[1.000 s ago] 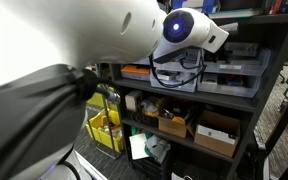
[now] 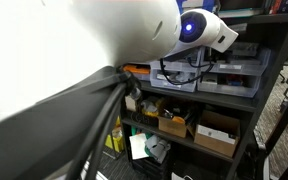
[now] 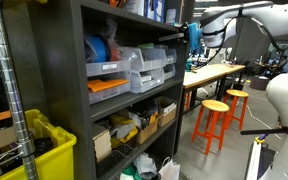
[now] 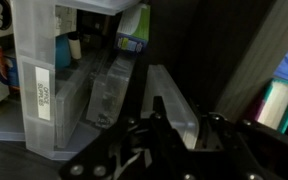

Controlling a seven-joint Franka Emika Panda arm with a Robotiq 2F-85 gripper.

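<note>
In the wrist view, a long, pale, translucent piece stands between the fingers of my gripper, which looks shut on it. The dark fingers hide its near end, so I cannot tell what it is. To the left is a clear plastic drawer bin with a white label. A small green-and-white box lies beyond. In exterior view 1 my gripper is at the upper shelf, in front of the clear bins; its fingertips are hard to make out.
Cardboard boxes fill the lower shelf. A yellow bin stands at the shelf's near end. Orange stools stand on the open floor to the right. Dark shelf boards bound the space above and below the bins.
My gripper has shifted slightly right along the upper shelf. The arm has swung across the left of exterior view 1, covering more of the yellow bin there.
</note>
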